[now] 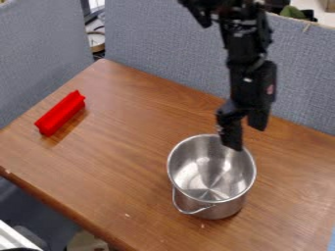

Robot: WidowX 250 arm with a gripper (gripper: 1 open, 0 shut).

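Observation:
My black gripper (242,131) hangs over the back right part of a steel pot (199,186), its fingertips near the rim and somewhat blurred; it is open, with nothing seen held. The pot stands upright on the wooden table, its wire handle at the lower left, and looks empty. A red grooved bar (61,112) lies on the left of the table, well apart from the pot.
The wooden table (119,167) is clear between the red object and the pot. Grey padded panels (159,49) border it at the back and left. The table's front left edge drops to a dark floor.

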